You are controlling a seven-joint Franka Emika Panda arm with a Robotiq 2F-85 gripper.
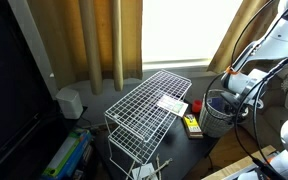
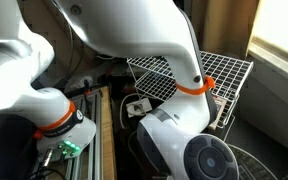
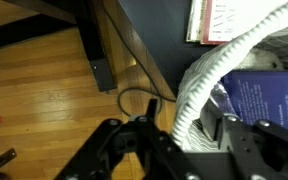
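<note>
A white mesh basket [image 1: 216, 124] stands at the right of the dark tabletop, below the window, with dark blue contents inside. In the wrist view its thick white rim [image 3: 198, 84] runs diagonally between the fingers of my gripper. The dark fingers [image 3: 141, 132] stand apart, one on each side of the rim, with a gap showing on the left side. Inside the basket lies a blue-purple packet [image 3: 269, 98]. Whether either finger touches the rim cannot be told. From outside, my arm [image 1: 252, 82] covers the fingertips.
A white wire rack [image 1: 144, 108] occupies the table's middle, with a white card [image 1: 171, 104] on it. A yellow-and-black box [image 1: 192, 126] and a red object [image 1: 196, 106] stand between rack and basket. Wooden floor [image 3: 44, 110] shows beyond the table's edge.
</note>
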